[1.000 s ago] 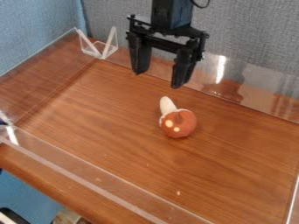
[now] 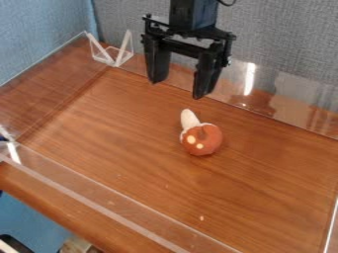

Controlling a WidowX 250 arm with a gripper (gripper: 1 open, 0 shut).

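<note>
A black gripper (image 2: 181, 77) hangs at the top centre of the camera view, its two fingers wide apart with nothing between them. Below it and a little to the right, on the wooden table, lies a small red-orange toy (image 2: 204, 143) with pale spots and a white part sticking up toward the upper left. The gripper is above the toy and apart from it.
The wooden table (image 2: 119, 148) is clear around the toy, with transparent walls along its back and front edges. A white wire-like stand (image 2: 113, 54) sits at the back left corner. Grey-blue padded walls rise behind and to the left.
</note>
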